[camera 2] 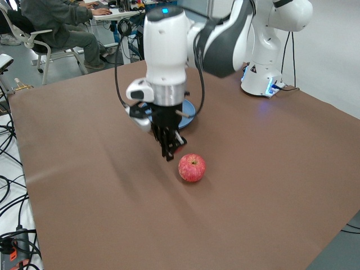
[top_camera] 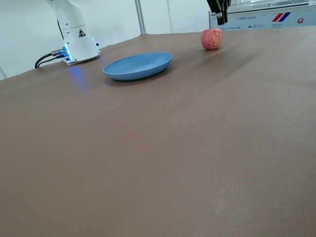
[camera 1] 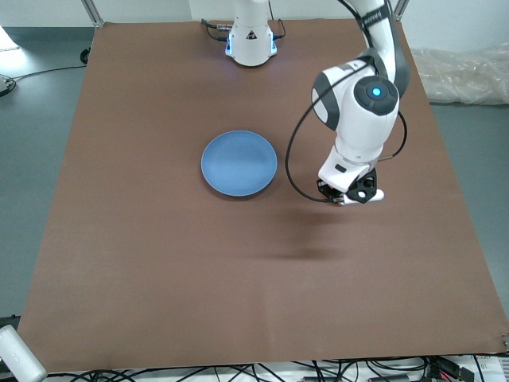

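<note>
A red apple (top_camera: 211, 39) stands on the brown table; in the right view the apple (camera 2: 192, 167) is just below and right of my black gripper (camera 2: 170, 150), apart from it. In the top view the gripper (top_camera: 220, 12) shows only partly, above the apple. I cannot tell whether it is open or shut. A blue plate (camera 1: 238, 163) lies left of the arm in the left view; the plate (top_camera: 137, 65) is beside the apple in the top view. In the left view the arm hides the apple.
My arm's white base (camera 1: 251, 44) stands at the back of the table (camera 1: 238, 278). Cables line the table's edge. The front of the table is clear.
</note>
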